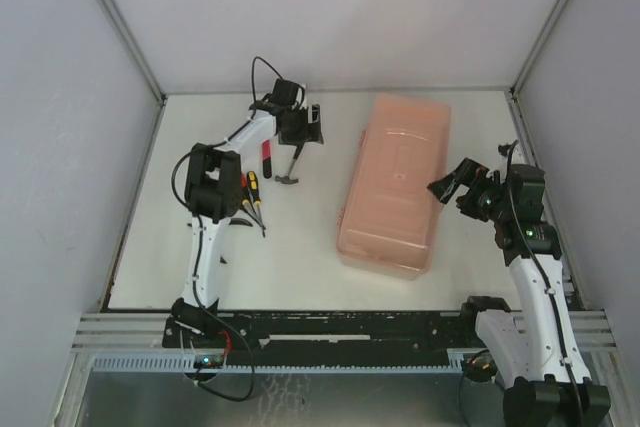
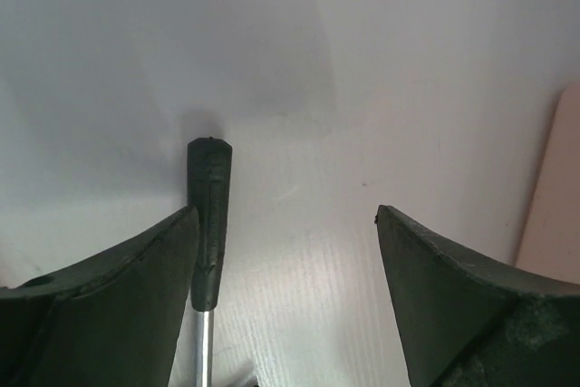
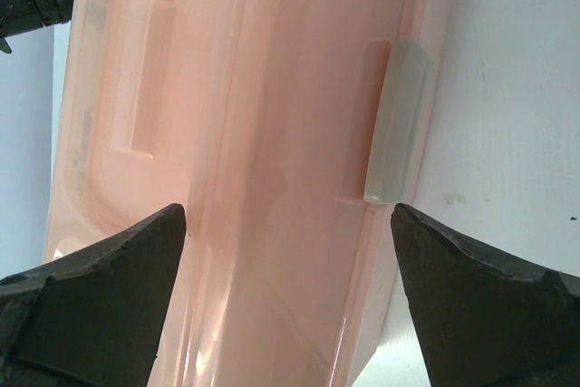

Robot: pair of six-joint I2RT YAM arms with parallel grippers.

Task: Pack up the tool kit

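Observation:
The hammer (image 1: 290,167) lies on the white table left of the pink tool box (image 1: 395,187), its dark handle away from the front edge. In the left wrist view the hammer's handle (image 2: 207,224) lies near the left finger, towards one side of the gap. My left gripper is open above the handle end, nothing held. The closed, translucent box (image 3: 290,133) fills much of the right wrist view, with a pale latch (image 3: 399,124) on its side. My right gripper is open over the box's right edge; contact cannot be told.
A red-and-black tool (image 1: 266,158) lies left of the hammer. Screwdrivers (image 1: 253,185) and pliers (image 1: 240,222) are farther left, partly under my left arm. The table between hammer and box is clear. A wall (image 1: 330,27) stands behind the table.

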